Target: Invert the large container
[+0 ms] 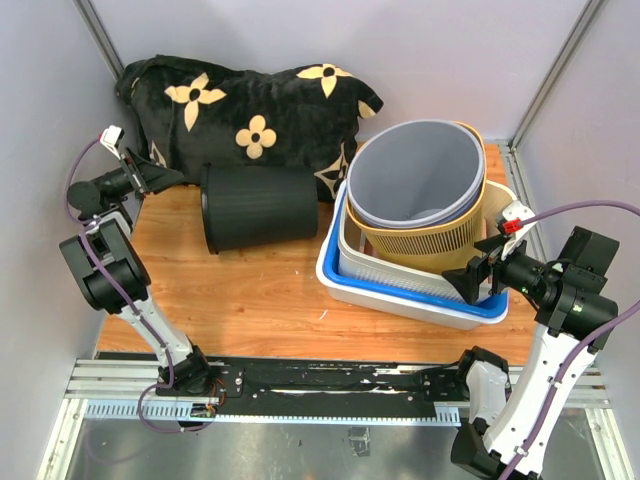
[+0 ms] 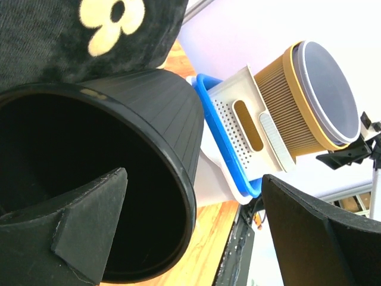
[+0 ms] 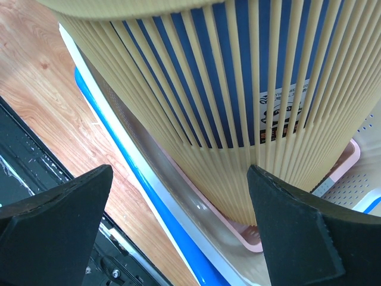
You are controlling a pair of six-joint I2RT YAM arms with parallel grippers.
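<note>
The black bin (image 1: 262, 206) lies on its side on the wooden table, its closed end to the right. In the left wrist view its dark open mouth and round rim (image 2: 189, 208) face my left gripper. That gripper stands open just left of the bin, with clear space between its fingers and neither one gripping the rim. My right gripper is open too, at the front right of the slatted yellow basket (image 3: 229, 161). That basket stands in the tubs and has a grey bin (image 1: 420, 170) nested inside it.
A black pillow with tan flowers (image 1: 225, 110) lies along the back wall, close behind the bin. White and blue tubs (image 1: 400, 300) sit to its right under the basket. Bare table (image 1: 240, 310) stretches in front of the bin.
</note>
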